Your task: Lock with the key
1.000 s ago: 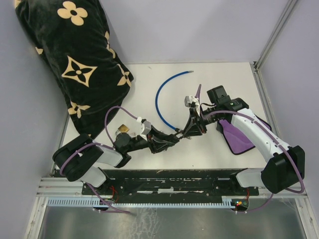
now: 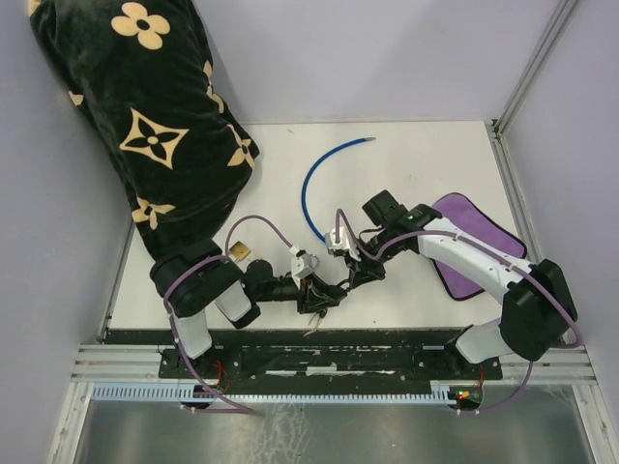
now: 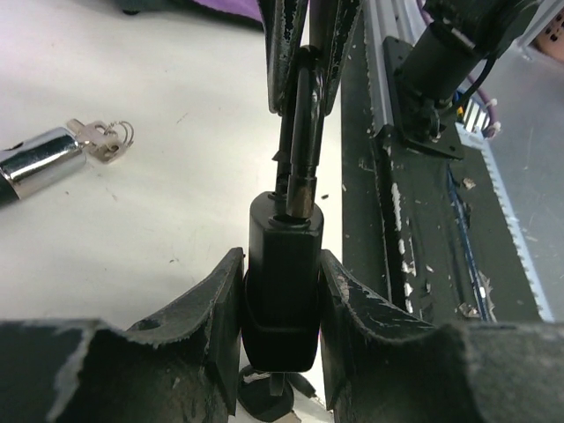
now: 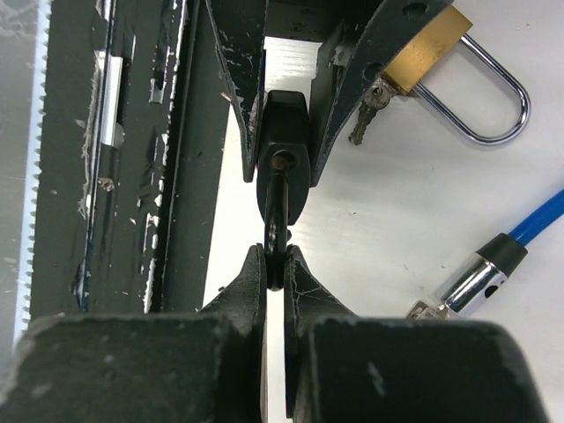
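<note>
A black lock body (image 3: 282, 282) with a dark shackle (image 3: 303, 150) is held between the two arms near the table's front middle. My left gripper is shut on the body. My right gripper is shut on the shackle from the opposite side. A key with a black head (image 3: 264, 397) shows below the body in the left wrist view, partly hidden by the fingers.
A brass padlock (image 4: 423, 48) with keys (image 4: 370, 110) lies on the table (image 2: 416, 155). A blue cable lock (image 2: 314, 169) curves behind the grippers. A black cushion (image 2: 145, 116) fills the back left; a purple pad (image 2: 484, 232) lies at right.
Both arms have moved down and slightly toward the table's front, with the black lock still held between them.
</note>
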